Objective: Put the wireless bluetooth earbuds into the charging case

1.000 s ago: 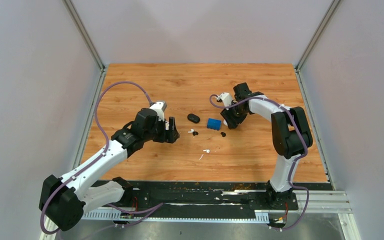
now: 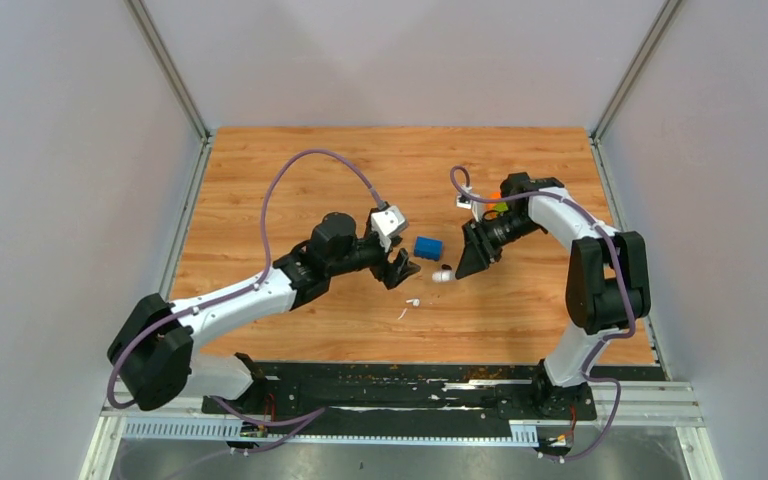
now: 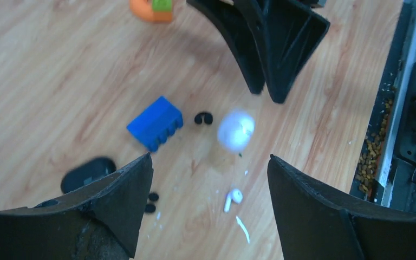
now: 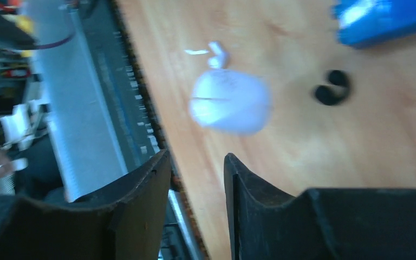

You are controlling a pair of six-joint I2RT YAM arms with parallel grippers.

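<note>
A rounded white charging case [image 4: 230, 103], blurred, shows just beyond my right gripper's fingertips, with a gap between it and them. In the left wrist view the white case [image 3: 236, 131] also stands clear below the right fingers [image 3: 279, 89]. My right gripper is part open, nothing between its fingers. Left gripper is open and empty, over the table left of the case. A white earbud [image 3: 235, 196] lies on the wood between and below the left fingers. Black earbuds [image 3: 203, 118] lie near the blue block, and another black pair [image 3: 151, 202] by the left finger.
A blue block [image 2: 427, 248] sits between the two grippers. The black oval case [image 3: 88, 174] is hidden under my left arm in the top view. An orange and green thing [image 2: 498, 203] is by the right arm. The front table area is clear.
My left gripper has moved right, now covering the black oval case and the earbuds beside it. The white case and my right gripper have shifted toward the front, the case also slightly left.
</note>
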